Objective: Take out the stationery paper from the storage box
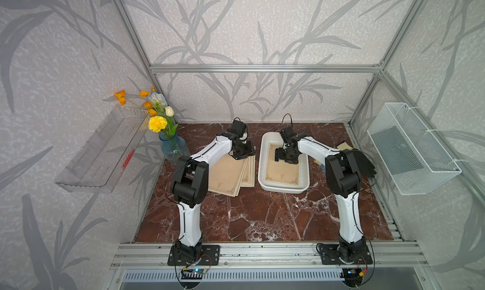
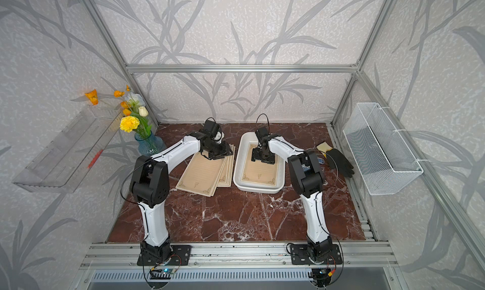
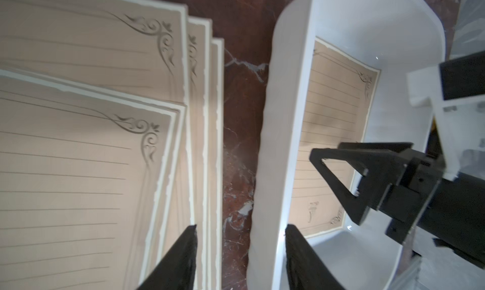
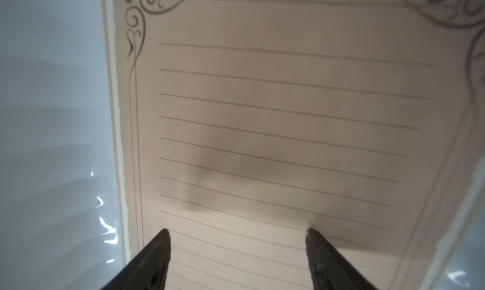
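The white storage box (image 1: pixel 261 176) stands on the table with a sheet of tan lined stationery paper (image 1: pixel 283 173) lying in it. Inside the box, my right gripper (image 1: pixel 286 156) is low over that paper; its fingers (image 4: pixel 336 264) are spread, and the sheet beneath them lies flat with nothing visibly pinched. To the left of the box, more stationery sheets (image 1: pixel 224 176) lie in an overlapping pile. My left gripper hovers above the gap between pile and box, fingers apart and nothing between them. In the top views both arms cover the far ends of the papers.
A blue vase (image 1: pixel 174 148) with flowers stands at the back left. On the right lie dark gloves (image 2: pixel 339 162) and other small items, partly behind the right arm. A clear bin (image 1: pixel 106 148) and a white mesh basket (image 1: pixel 414 148) flank the table. The front table area is clear.
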